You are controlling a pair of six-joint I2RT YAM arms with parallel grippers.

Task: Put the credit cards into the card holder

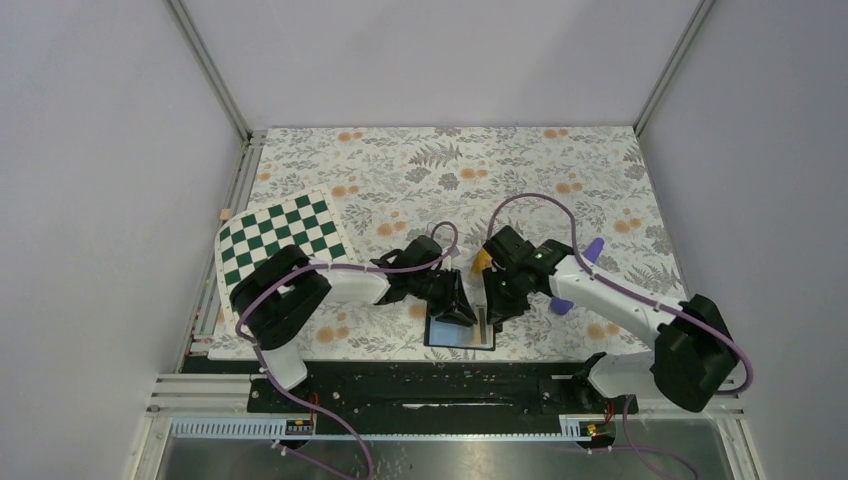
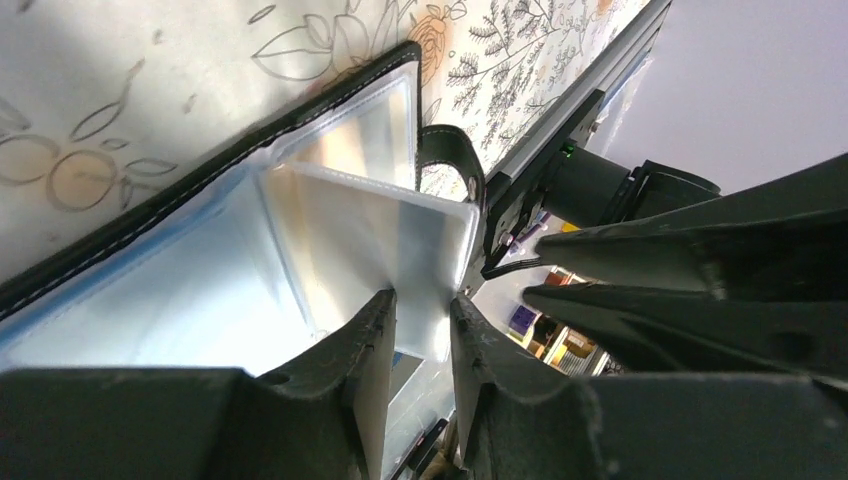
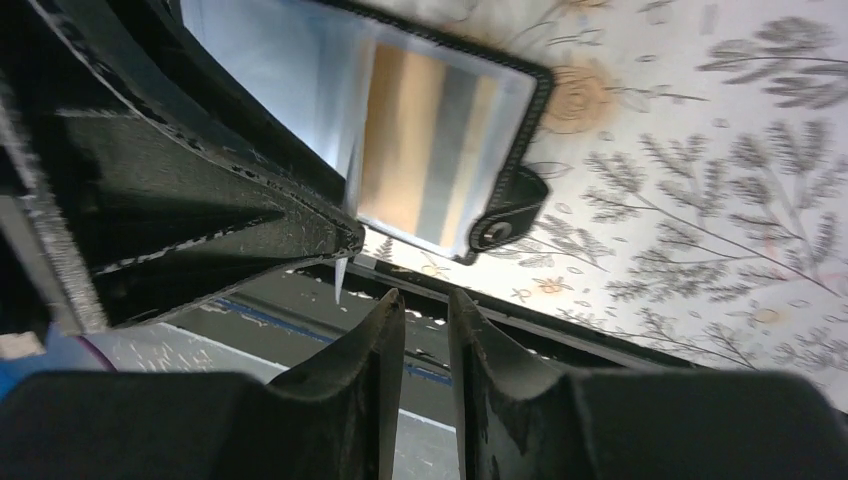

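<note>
The card holder [image 1: 438, 333] lies open near the table's front edge, black-rimmed with clear pages. In the left wrist view a clear page [image 2: 375, 235] is lifted, its free edge reaching between the fingertips of my left gripper, which stands narrowly open. The right wrist view shows that page [image 3: 352, 170] almost edge-on beside the left gripper's black fingers [image 3: 330, 235]. Beige and grey bands [image 3: 425, 140] show on the holder's other side. Just right of it, my right gripper is narrowly open and empty. I cannot make out any separate credit card.
Behind the right gripper, an orange-yellow thing [image 1: 482, 261] is partly hidden. A purple object [image 1: 562, 305] lies to the right, partly under the right arm. A green-and-white checkered board [image 1: 285, 230] sits at the left. The back of the table is clear.
</note>
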